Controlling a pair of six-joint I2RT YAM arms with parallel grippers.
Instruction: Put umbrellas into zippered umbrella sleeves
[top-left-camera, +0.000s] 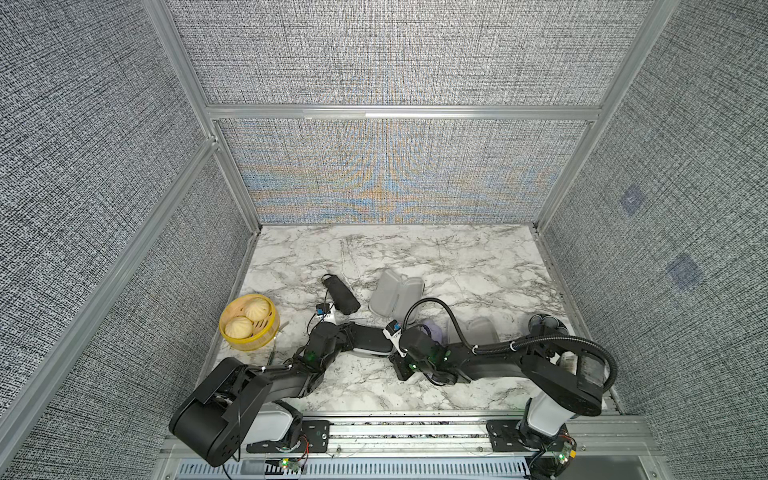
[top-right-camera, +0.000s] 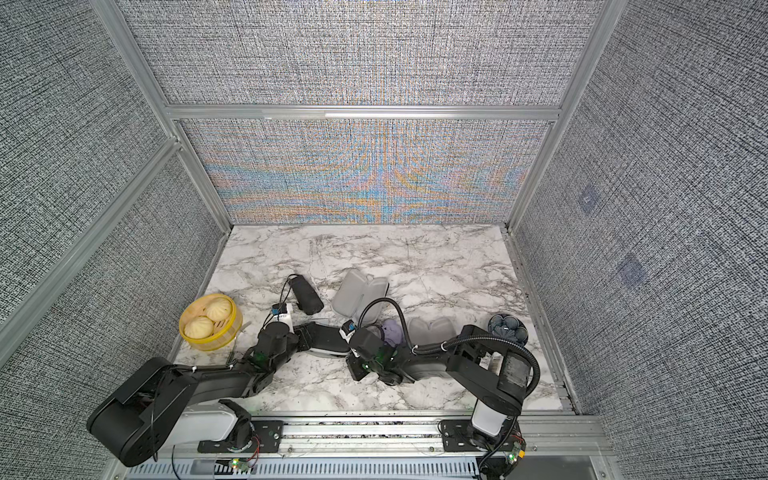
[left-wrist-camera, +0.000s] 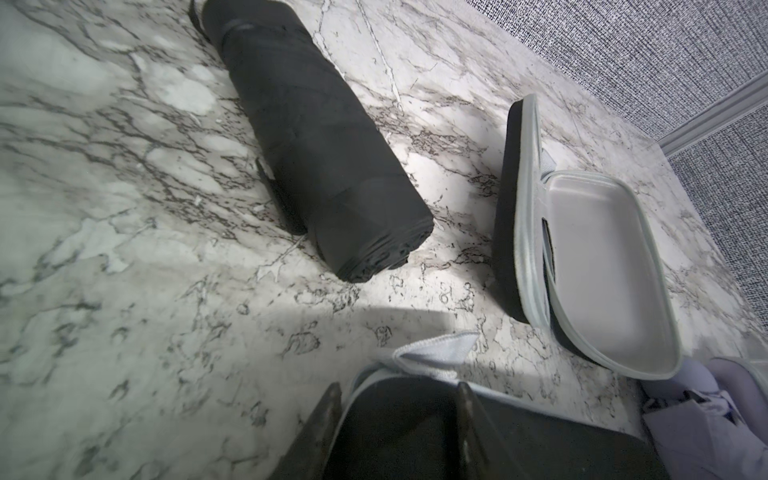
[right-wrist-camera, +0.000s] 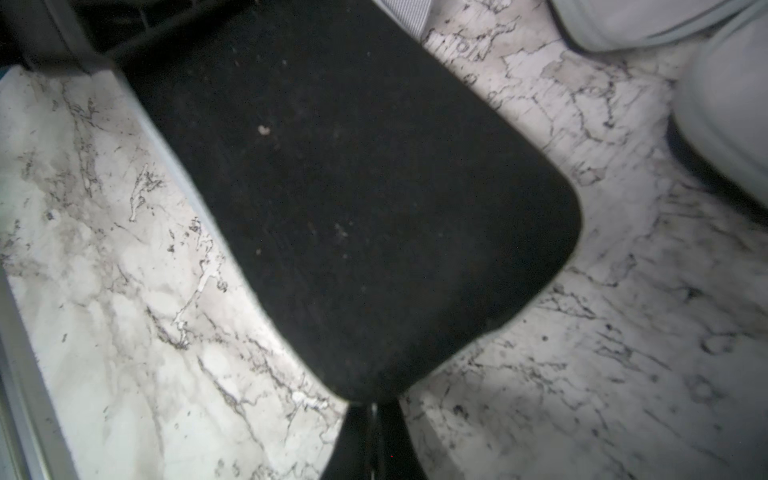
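A closed-looking black sleeve (right-wrist-camera: 352, 200) with a pale zipper edge lies between my grippers. In the left wrist view my left gripper has its fingers apart over the sleeve's end, near a pale tab. My right gripper is shut at the sleeve's rounded corner; whether anything thin is between its fingertips is unclear. A rolled black umbrella (left-wrist-camera: 320, 144) lies beyond the left gripper. An open grey-lined sleeve (left-wrist-camera: 600, 264) lies to its right. A lavender umbrella (left-wrist-camera: 696, 424) is partly visible behind the right arm.
A yellow steamer (top-left-camera: 228, 328) with buns stands at the left. Dark round objects (top-right-camera: 508, 326) stand at the right, beside the right arm. Another grey-lined sleeve (top-right-camera: 436, 328) lies under that arm's hose. The back of the table (top-left-camera: 392, 244) is clear.
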